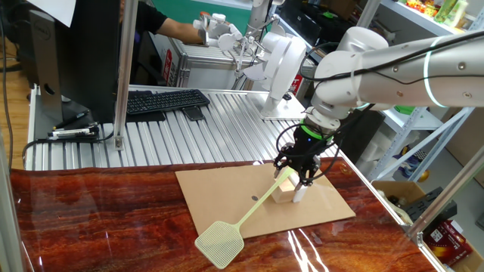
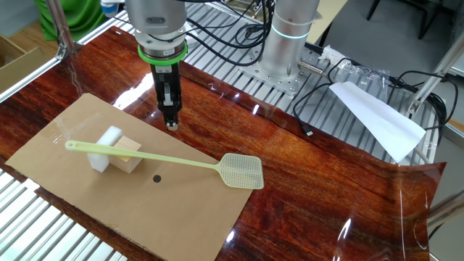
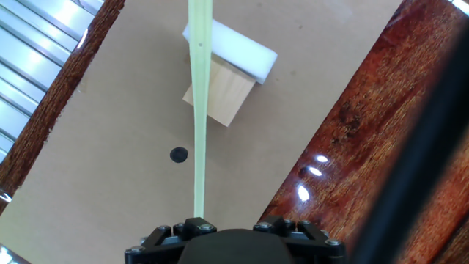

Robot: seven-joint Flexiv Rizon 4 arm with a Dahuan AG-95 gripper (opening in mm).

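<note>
A pale green fly swatter (image 2: 241, 172) lies with its handle across a wooden block (image 2: 127, 161) and a white block (image 2: 101, 162). Its mesh head reaches down past the edge of the cardboard sheet (image 2: 174, 217). My gripper (image 1: 293, 175) points downward, its fingers spread open with nothing visible between them. In the second exterior view the gripper (image 2: 172, 126) is above the table, on the robot-base side of the handle and apart from it. From the wrist, the handle (image 3: 201, 110) runs toward the fingers, and its lower part passes out of sight behind the gripper.
A black dot (image 2: 156, 178) marks the cardboard beside the blocks. The glossy wood-patterned table cover (image 2: 326, 188) is clear to the right of the swatter. A white sheet of paper (image 2: 377, 119) and loose cables lie near the robot base (image 2: 279, 69).
</note>
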